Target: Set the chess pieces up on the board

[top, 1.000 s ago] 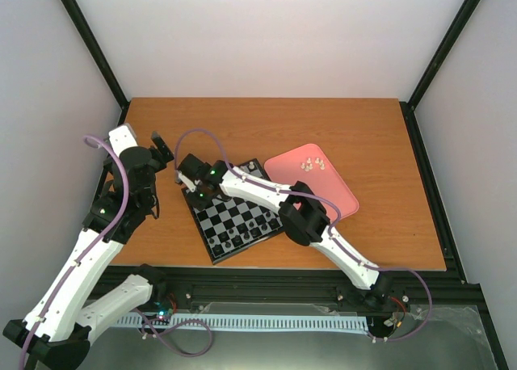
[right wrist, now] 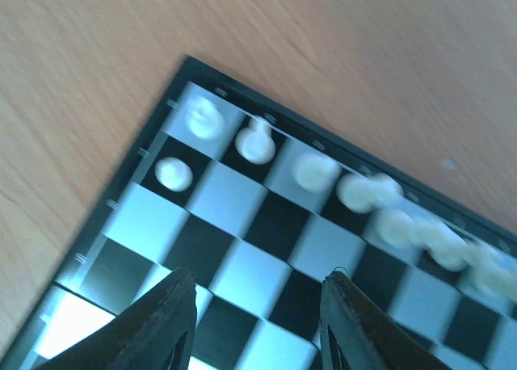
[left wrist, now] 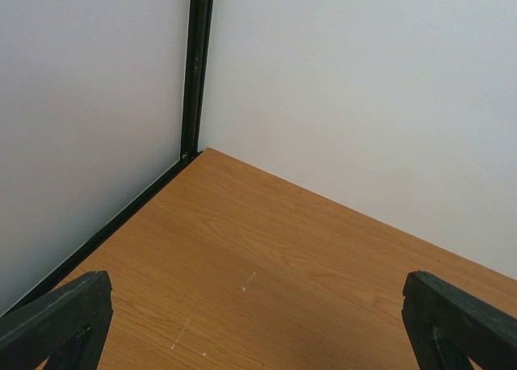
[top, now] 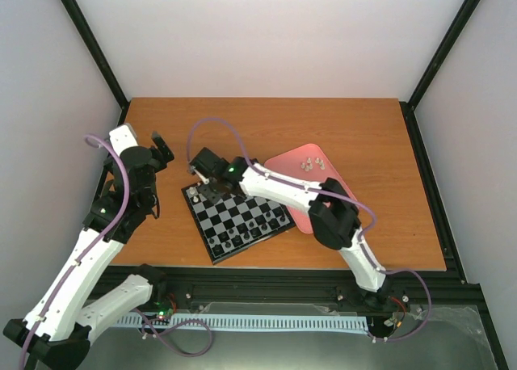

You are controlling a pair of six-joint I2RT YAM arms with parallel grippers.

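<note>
The black-and-grey chessboard (top: 234, 220) lies mid-table, black pieces (top: 236, 241) standing along its near side. In the right wrist view a white pawn (right wrist: 174, 174) stands alone one row in from the corner, and several white pieces (right wrist: 256, 144) line the far edge row, those to the right blurred. My right gripper hovers over the board, open, with nothing between its fingers. More white pieces (top: 313, 164) rest on the pink tray (top: 347, 194). At the left, away from the board, my left gripper is raised and open, bare table and wall beyond it.
My right arm (top: 283, 188) reaches across the tray's near left part and the board's far side, hiding some squares. The table (top: 388, 200) is clear behind the board and to the right of the tray. White walls enclose the sides and back.
The right arm has shifted to the right, its gripper leaving the board's left corner and moving along the far edge. The left arm has stayed still.
</note>
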